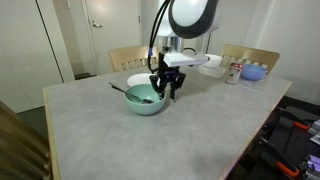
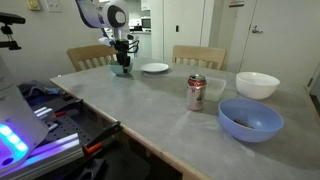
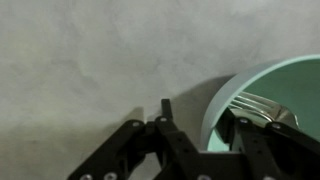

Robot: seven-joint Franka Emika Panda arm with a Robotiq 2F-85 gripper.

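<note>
A mint-green bowl (image 1: 148, 107) stands on the grey table, a utensil handle (image 1: 120, 90) leaning out over its left rim. My gripper (image 1: 166, 90) is down at the bowl's right side. In the wrist view the bowl's rim (image 3: 213, 112) passes between the two fingers of my gripper, one inside the bowl and one outside. A gap shows between the outer finger and the rim, so the fingers stand apart. A metal fork (image 3: 262, 108) lies inside the bowl, partly hidden by the inner finger.
Behind the bowl is a white plate (image 2: 155, 68). A can (image 2: 196, 93), a blue bowl (image 2: 250, 122), a white bowl (image 2: 257, 86) and a clear container (image 2: 213, 87) stand toward the table's other end. The table in front of the green bowl is clear.
</note>
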